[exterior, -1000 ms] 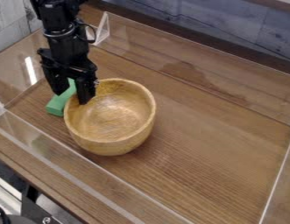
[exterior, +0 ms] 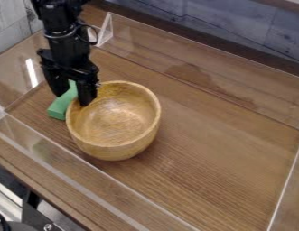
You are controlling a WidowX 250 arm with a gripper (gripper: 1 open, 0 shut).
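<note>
A tan, empty-looking bowl (exterior: 116,122) sits on the wooden table left of centre. A green object (exterior: 62,106) lies against its left side, partly hidden behind the bowl's rim and the gripper. My black gripper (exterior: 70,88) reaches down from the upper left over the green object and the bowl's back-left rim, its fingers open. Whether the fingertips touch either thing is unclear at this size.
The wooden table (exterior: 218,153) is clear to the right and in front of the bowl. A pale edge runs along the left side and down to the lower front, with some dark items at the bottom left corner.
My gripper has shifted very slightly, a little to the left. The bowl and the green object look unmoved.
</note>
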